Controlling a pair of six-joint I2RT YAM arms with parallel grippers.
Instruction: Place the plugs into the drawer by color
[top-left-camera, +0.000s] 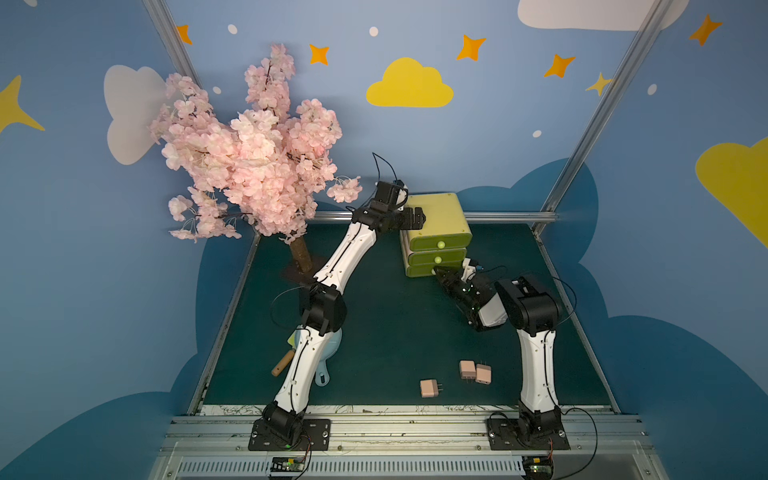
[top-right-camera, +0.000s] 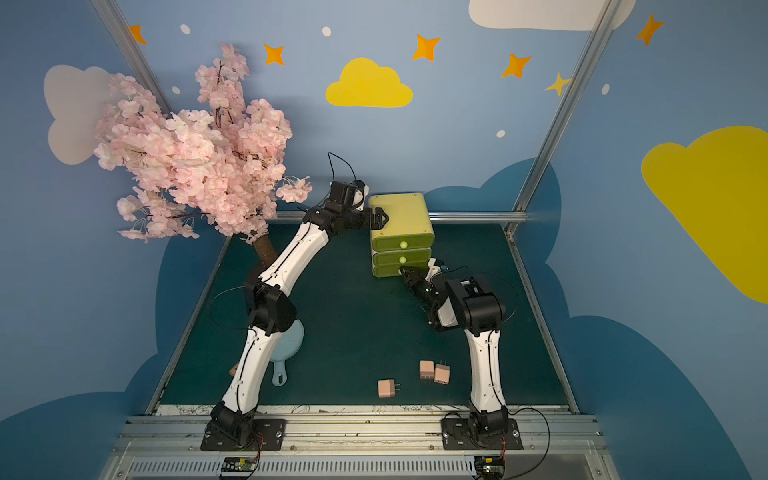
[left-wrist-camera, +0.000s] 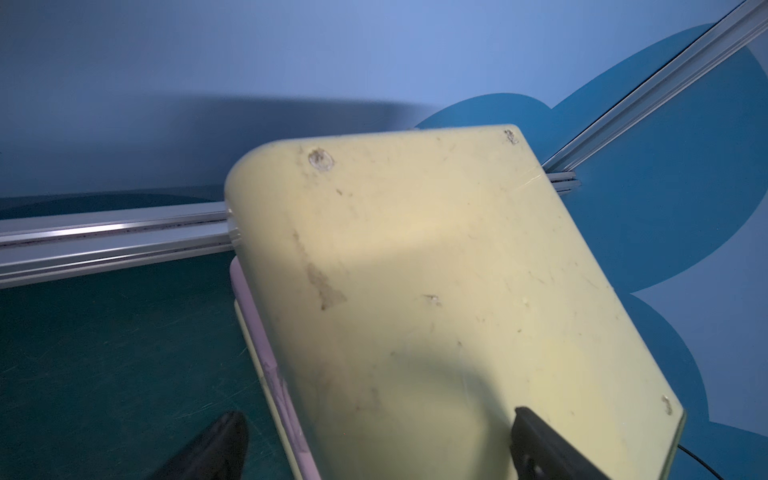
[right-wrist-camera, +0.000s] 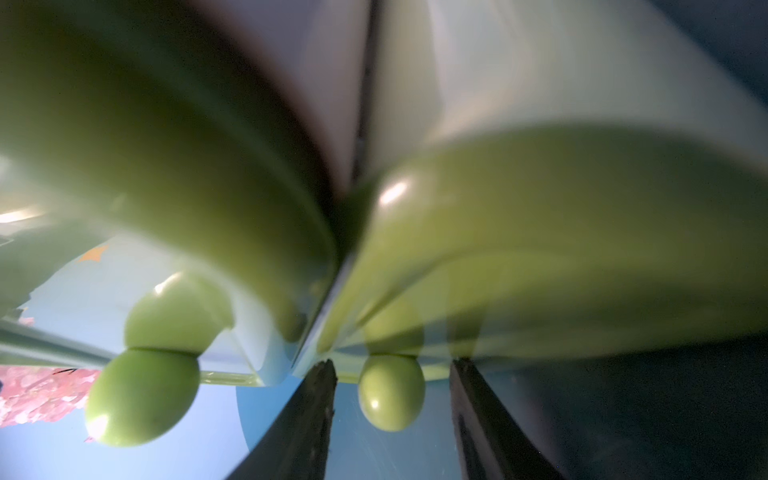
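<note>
A green three-drawer cabinet (top-left-camera: 432, 232) stands at the back, drawers closed. My left gripper (top-left-camera: 413, 217) is at its upper left; the left wrist view shows open fingers over the yellow top (left-wrist-camera: 432, 264). My right gripper stands open at the front, its fingertips either side of a round green knob (right-wrist-camera: 391, 392), low on the cabinet. Three pink plugs lie at the front of the table: one alone (top-left-camera: 429, 388), two together (top-left-camera: 468, 369).
A blossom tree (top-left-camera: 256, 168) stands back left. A blue pan (top-right-camera: 286, 340) and a wooden handle (top-left-camera: 281, 361) lie partly under my left arm. The middle of the table (top-left-camera: 384, 328) is clear.
</note>
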